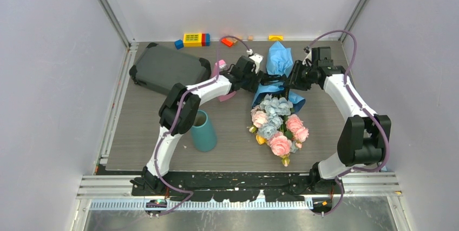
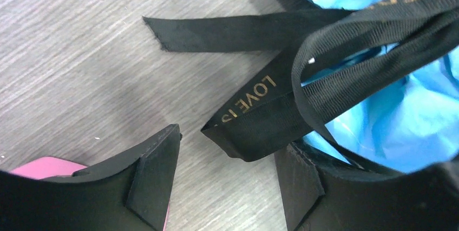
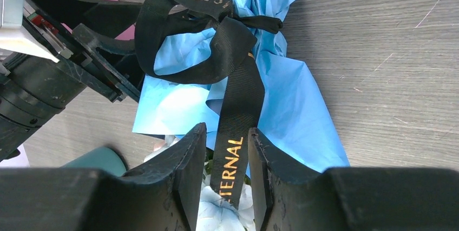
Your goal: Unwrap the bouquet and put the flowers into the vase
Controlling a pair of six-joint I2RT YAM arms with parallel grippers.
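Observation:
A bouquet of pink, blue and yellow flowers [image 1: 279, 133] lies on the table, wrapped in blue paper [image 1: 279, 58] tied with a black lettered ribbon [image 3: 238, 117]. My left gripper is open at the ribbon's folded loop, whose end sits between and just beyond its fingertips. My right gripper stands open over the hanging ribbon tail, with the lettered strip visible between its fingers. The teal vase [image 1: 203, 133] stands empty, left of the flowers.
A grey case [image 1: 168, 68] fills the back left. A pink object [image 1: 227, 94] lies under the left gripper. Toy blocks [image 1: 192, 40] line the back wall. Bare table [image 1: 233, 155] shows at the front.

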